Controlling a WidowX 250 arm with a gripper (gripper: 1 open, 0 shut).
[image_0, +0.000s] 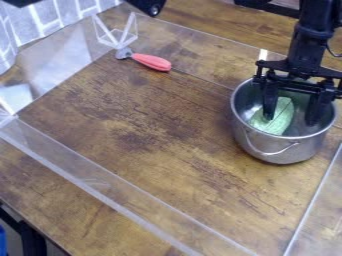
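Observation:
A steel pot (278, 146) with a wire handle stands on the wooden table at the right. Inside it lies a pale green object (273, 120). My black gripper (293, 102) reaches down into the pot from above, over the green object; whether its fingers hold that object is hidden and unclear.
A tool with a pink handle (151, 62) lies at the back left, beside clear plastic walls (118, 32). The middle and front left of the wooden table (134, 150) are bare, edged by clear plastic strips.

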